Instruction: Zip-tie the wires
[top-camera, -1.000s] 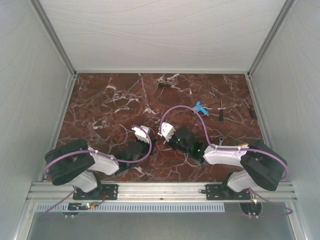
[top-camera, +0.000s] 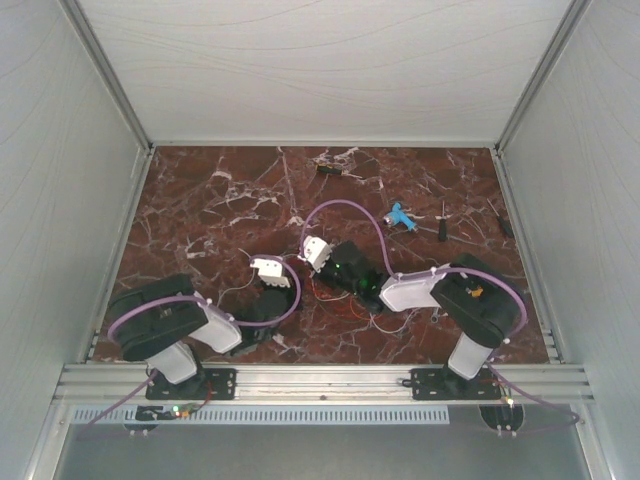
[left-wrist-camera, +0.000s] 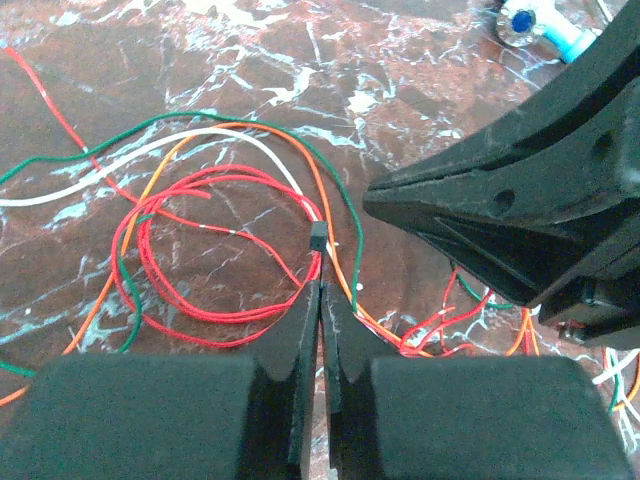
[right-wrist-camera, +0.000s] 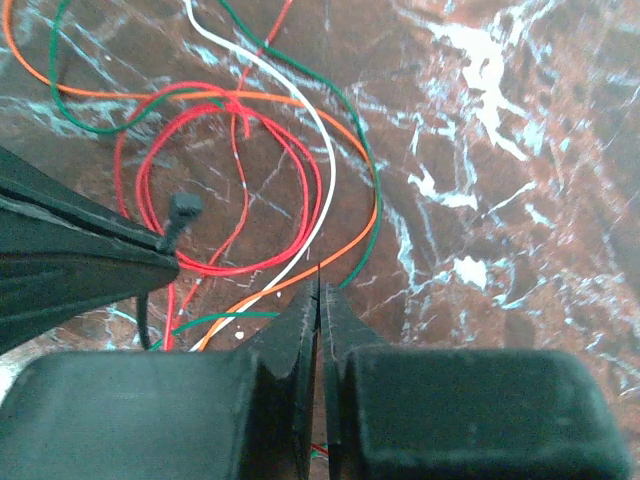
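Loose red, orange, green and white wires lie on the marble table, the red ones coiled (left-wrist-camera: 170, 305) in the left wrist view. My left gripper is shut over the coil, with a small dark tip (left-wrist-camera: 319, 236), probably a zip tie's head, at its fingertips. In the right wrist view that dark head (right-wrist-camera: 184, 208) and strap appear beside the other gripper. My right gripper is shut above the wires, right of the coil, with nothing visible between its fingers.
A blue object with a metal end lies behind the right arm, screwdrivers (top-camera: 442, 225) to the right and at the back (top-camera: 329, 170). The back left of the table is clear.
The right arm has moved leftward and back toward the table's middle, its elbow drawing inward. The left gripper has shifted slightly left.
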